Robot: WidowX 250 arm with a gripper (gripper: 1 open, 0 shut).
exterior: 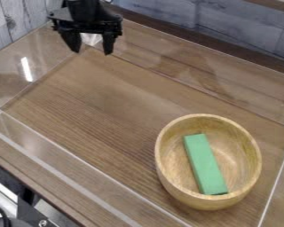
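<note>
The black robot gripper (86,37) is at the top left, low over the wooden table near its back corner; whether its fingers are open or shut is unclear at this size. The pale corner of a clear panel, partly hidden, shows just behind it. In the lower right a round pale wooden bowl (173,145) holds a long green block (204,164) lying inside it.
The wooden table (97,115) is bare across the middle and upper right. Dark floor and cables show at the lower left beyond the table's edge.
</note>
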